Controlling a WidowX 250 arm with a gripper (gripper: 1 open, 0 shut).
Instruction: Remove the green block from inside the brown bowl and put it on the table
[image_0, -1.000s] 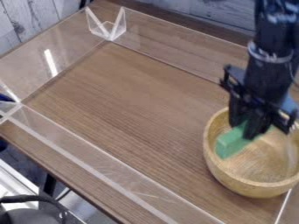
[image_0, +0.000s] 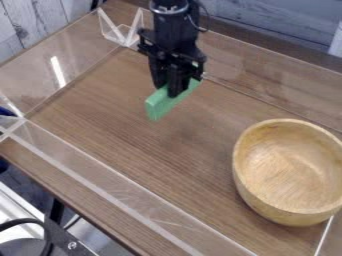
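Observation:
The green block (image_0: 162, 103) hangs tilted below my black gripper (image_0: 174, 84), which is shut on its upper end. Both are over the upper middle of the wooden table (image_0: 134, 140); whether the block's lower end touches the surface I cannot tell. At the lower right rests the brown bowl (image_0: 267, 140), empty inside, well apart from the block. The fingertips partly hide the block's top.
Around the block and left of the bowl the table is bare. Clear plastic walls (image_0: 114, 185) edge the table at the front left. A clear bracket (image_0: 123, 32) stands at the back left. Black cables (image_0: 40, 228) lie at the lower left corner.
My gripper has carried the green block up out of the bowl and leftward across to the upper middle of the table. The bowl has stayed in place.

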